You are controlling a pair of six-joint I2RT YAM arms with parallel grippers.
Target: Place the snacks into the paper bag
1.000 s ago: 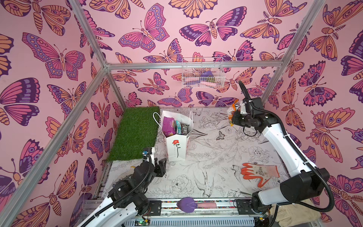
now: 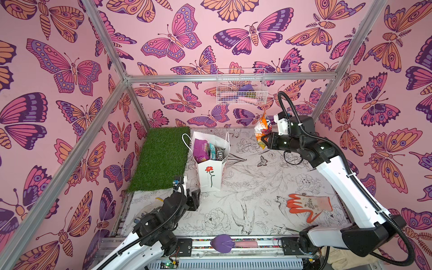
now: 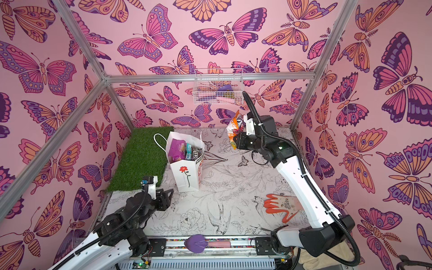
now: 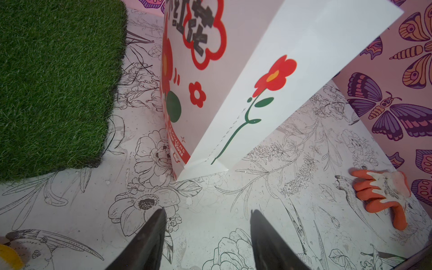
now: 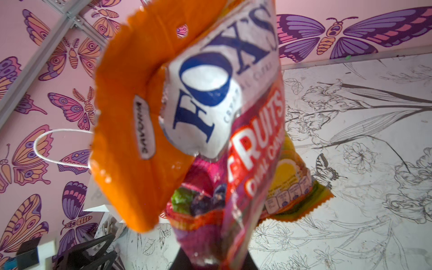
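Note:
The white paper bag [image 2: 209,175] with a red flower print stands upright beside the turf, holding purple [image 2: 200,149], blue and dark snack packs. My right gripper [image 2: 268,140] is shut on an orange Fox's Fruits candy bag [image 5: 126,180], held up right of the paper bag; it fills much of the right wrist view. My left gripper stands open, low in front of the paper bag, with nothing between its fingers.
Green turf [image 2: 155,153] lies at back left. An orange-and-white glove [image 2: 306,204] lies at front right. A wire basket [image 2: 240,96] hangs on the back wall. The table's middle is clear.
My right gripper has moved left and up with the candy bag, toward the paper bag. The left arm has shifted only slightly.

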